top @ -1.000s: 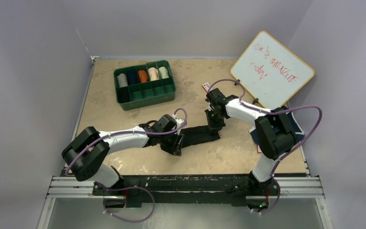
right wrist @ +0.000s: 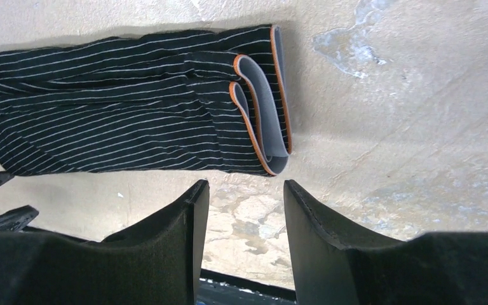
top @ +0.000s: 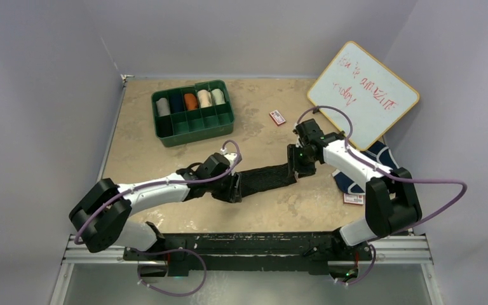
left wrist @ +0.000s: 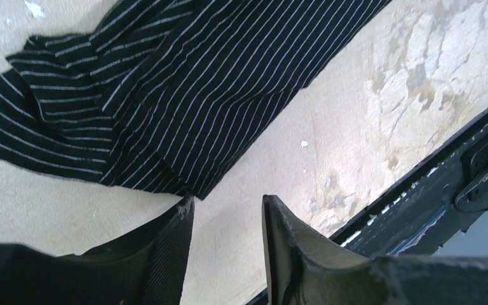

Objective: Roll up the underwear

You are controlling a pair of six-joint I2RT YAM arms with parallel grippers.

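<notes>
The black underwear with thin white stripes lies folded into a long flat strip across the middle of the table. Its right end shows an orange-edged grey waistband with layers slightly parted. At the left end the cloth is creased and bunched. My left gripper is open near that left end, its fingertips close to a cloth corner with no fabric between them. Beyond the near side of the waistband end, my right gripper stands open and empty.
At the back left is a green divided box with several rolled cloths in its rear compartments. A whiteboard leans at the back right, near dark folded cloth and a small red-and-white box. The front of the table is clear.
My right gripper has moved right along the cloth to its waistband end. The underwear's right end has shifted slightly right. My left gripper has moved slightly left.
</notes>
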